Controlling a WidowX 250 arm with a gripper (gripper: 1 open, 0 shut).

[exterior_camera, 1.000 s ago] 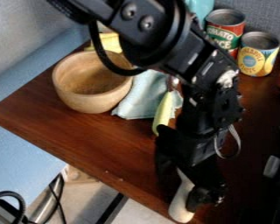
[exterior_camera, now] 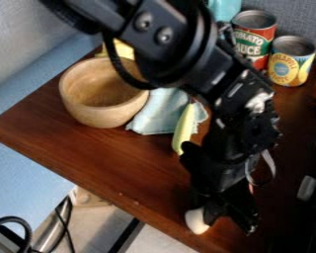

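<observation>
The black gripper (exterior_camera: 216,212) reaches down over the front right of the wooden table. A white object (exterior_camera: 197,219) shows at its tip, low near the table's front edge, partly hidden by the gripper. Whether the fingers are closed on it cannot be made out.
A wooden bowl (exterior_camera: 102,104) stands at the left with a light blue cloth (exterior_camera: 157,116) beside it and a pale yellow-green item (exterior_camera: 186,128) on the cloth. A tomato sauce can (exterior_camera: 252,40) and a yellow can (exterior_camera: 290,64) stand at the back right. The front left of the table is clear.
The gripper has shifted slightly down in the view, and less of the white object at its tip shows now. The bowl, cloth and cans are unmoved.
</observation>
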